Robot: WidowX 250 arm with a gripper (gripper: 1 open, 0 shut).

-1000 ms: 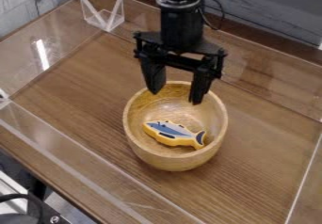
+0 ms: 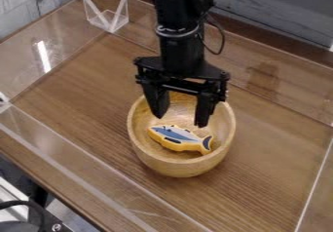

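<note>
A round cream bowl [image 2: 184, 163] sits on the wooden table, holding a small yellow-and-blue fish-shaped toy [image 2: 180, 137] that lies on its bottom. My black gripper [image 2: 182, 103] hangs over the back part of the bowl, above and behind the toy, its two fingers spread open on either side with nothing seen between them.
A clear plastic object [image 2: 107, 8] stands at the upper left. The wooden table [image 2: 267, 158] is bare to the left and right of the bowl. A black cable lies at the lower left edge.
The gripper has moved slightly toward the front and lower in the view over the bowl, its fingers still spread. The bowl and toy look unmoved.
</note>
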